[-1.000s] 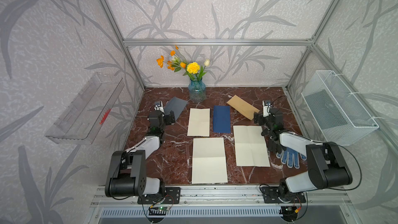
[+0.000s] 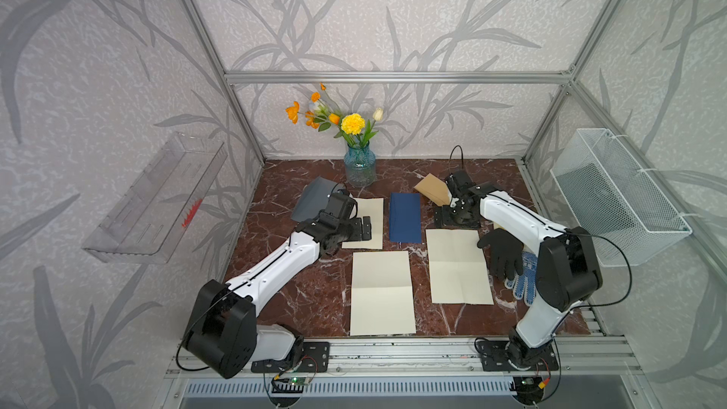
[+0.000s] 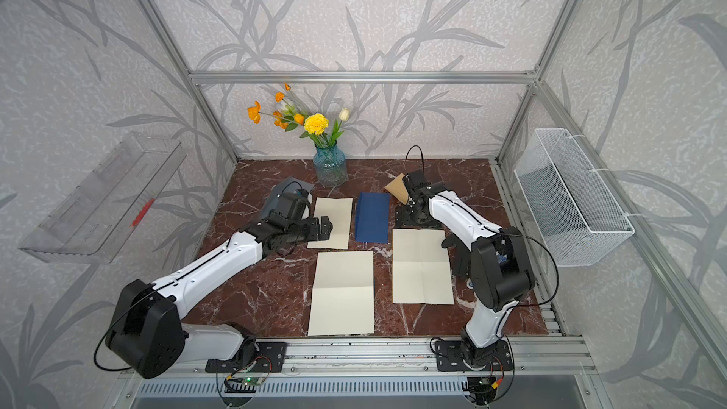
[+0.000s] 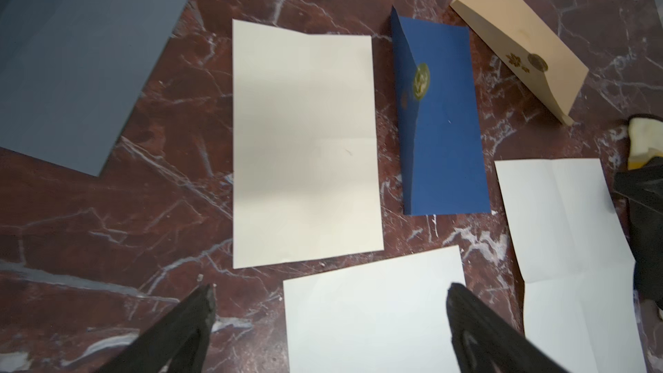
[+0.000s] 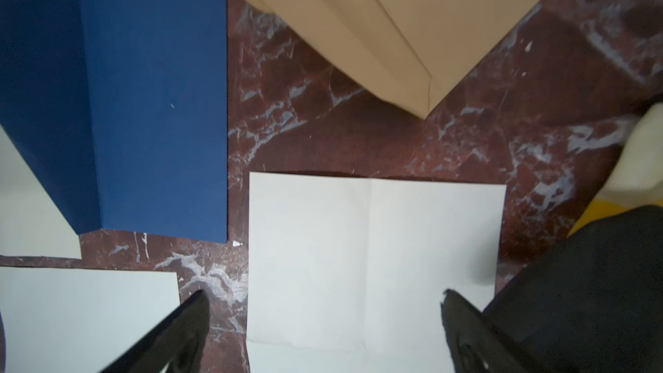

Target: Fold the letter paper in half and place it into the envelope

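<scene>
Three cream letter papers lie on the dark marble table: a smaller back one [image 4: 304, 145], a front one [image 2: 382, 295] with a crease across it, and a right one [image 5: 310, 255] with crossing creases. A blue envelope [image 4: 452, 131] with raised flap sits right of the back paper. Farther back are a tan envelope [image 4: 521, 34] and, to the left, a grey envelope [image 4: 96, 48]. Above the back paper my left gripper [image 2: 361, 228] hangs open and empty. My right gripper [image 2: 443, 217] is also open, above the table between the blue envelope, tan envelope and right paper.
A vase of flowers [image 2: 360, 163] stands at the back. Dark and blue gloves [image 2: 503, 253] lie at the right, beside the right paper. A white mesh basket [image 2: 621, 197] and a clear tray [image 2: 159, 200] hang at the sides. The front left table is bare.
My left gripper has moved right, from beside the grey envelope to over the back paper. My right gripper has moved left toward the blue envelope. Papers and envelopes have not shifted.
</scene>
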